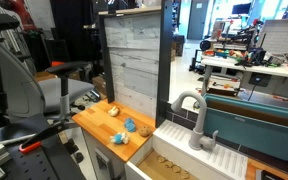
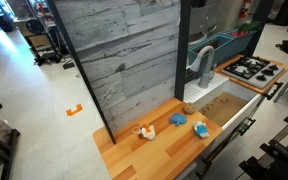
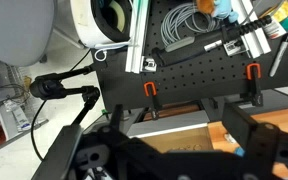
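In the wrist view my gripper stands open, its black fingers wide apart and nothing between them. It is over a black perforated board (image 3: 189, 72). A toy kitchen's wooden counter (image 2: 134, 153) holds several small items: a white-and-orange piece (image 2: 147, 131), a blue piece (image 2: 180, 118), a white-and-blue piece (image 2: 201, 129) and a brown round piece (image 2: 189, 107). Beside them, a grey faucet (image 1: 191, 112) rises over the sink basin (image 1: 184, 160). I cannot clearly make out the gripper in exterior view 2.
Along the board's far edge are a coiled grey cable (image 3: 187, 24), a dark-handled tool (image 3: 178, 45) and a roll of tape (image 3: 104, 20). A stove top (image 2: 252, 68) sits right of the sink. Behind the counter rises a grey plank panel (image 2: 134, 65).
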